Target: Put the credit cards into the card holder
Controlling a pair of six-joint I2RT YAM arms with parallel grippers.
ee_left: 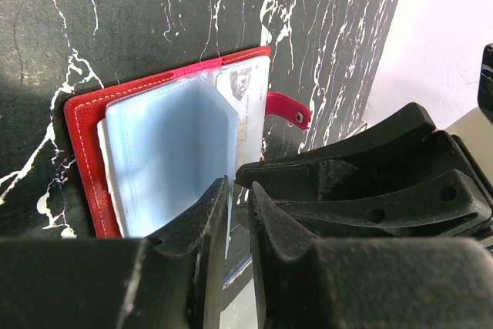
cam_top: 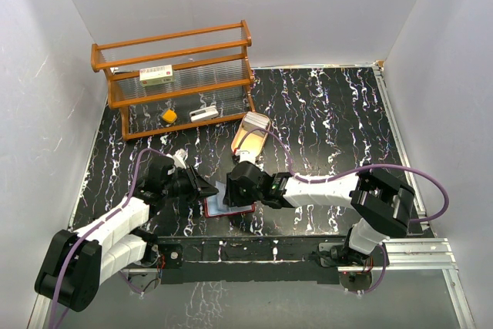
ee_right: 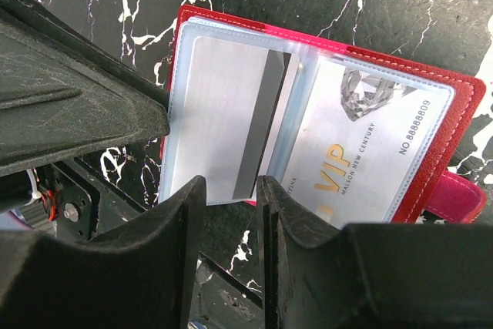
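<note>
The open red card holder (ee_left: 88, 159) lies on the dark marbled table, with clear sleeves inside. Its left-hand sleeve (ee_left: 169, 152) rises at one edge, and my left gripper is shut on that edge. A grey card with a black stripe (ee_right: 258, 125) shows in this sleeve in the right wrist view. A white VIP card (ee_right: 347, 144) fills the other sleeve. At the holder's lower edge is my right gripper, its fingertips close over the sleeve and slightly apart. What, if anything, they hold cannot be made out.
Behind the holder lies a tan pouch or box (cam_top: 253, 135) with a white top. A wooden rack (cam_top: 181, 75) stands at the back left, bearing a white box (cam_top: 156, 75), an orange item (cam_top: 169, 115) and a white item (cam_top: 204, 113). The table's right side is free.
</note>
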